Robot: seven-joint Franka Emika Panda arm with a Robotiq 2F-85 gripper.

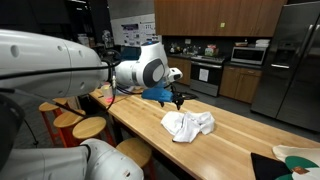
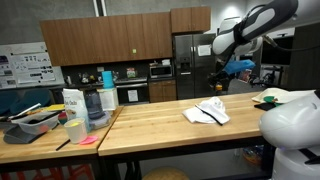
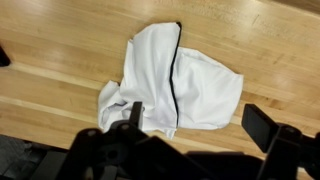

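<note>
A white cloth with a dark stripe [image 3: 150, 75] lies loosely spread and wrinkled on the wooden table [image 3: 60, 60]. In the second exterior view the same cloth [image 2: 207, 111] rests near the table's right part. My gripper is open above the cloth, its two dark fingers wide apart at the lower edge of the wrist view, with nothing between them. From the first exterior view the gripper [image 1: 178, 101] hangs over the cloth [image 1: 187, 124], clear of it.
A black flat item [image 1: 268, 167] and a green-and-white item [image 1: 298, 155] lie at the table's right. Several cups and containers, among them a blue-topped canister [image 2: 107, 88], crowd the far left in the second exterior view. The table's middle has the white cloth on it.
</note>
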